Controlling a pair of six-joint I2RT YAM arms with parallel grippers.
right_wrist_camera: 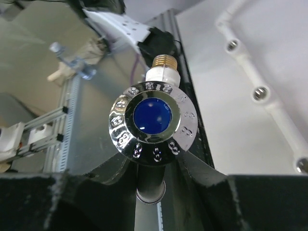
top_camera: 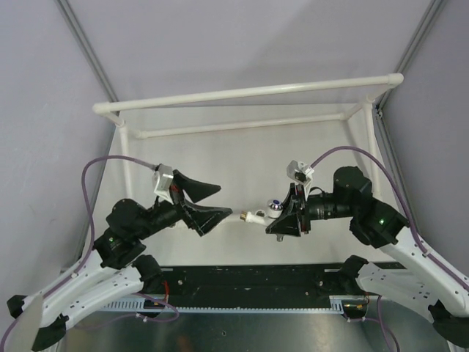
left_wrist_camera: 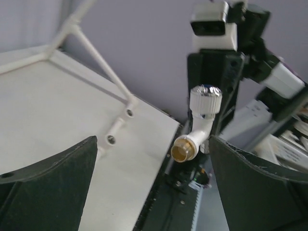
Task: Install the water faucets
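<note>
A faucet with a chrome, blue-centred cap point(right_wrist_camera: 152, 116), white neck and brass threaded end point(right_wrist_camera: 165, 61) is held in my right gripper point(top_camera: 287, 214), between its black fingers in the right wrist view. In the left wrist view its white body point(left_wrist_camera: 200, 126) and threaded end point toward me. My left gripper point(top_camera: 212, 201) stands open to the left of the faucet, nothing between its fingers. The lower white pipe point(right_wrist_camera: 271, 108) with threaded sockets lies on the white board, partly hidden by the arms in the top view.
A white pipe frame point(top_camera: 245, 92) spans the back of the board. A dark strip point(top_camera: 249, 286) runs along the front edge. A clear bottle point(right_wrist_camera: 79, 65) shows beyond it in the right wrist view. The board's middle is free.
</note>
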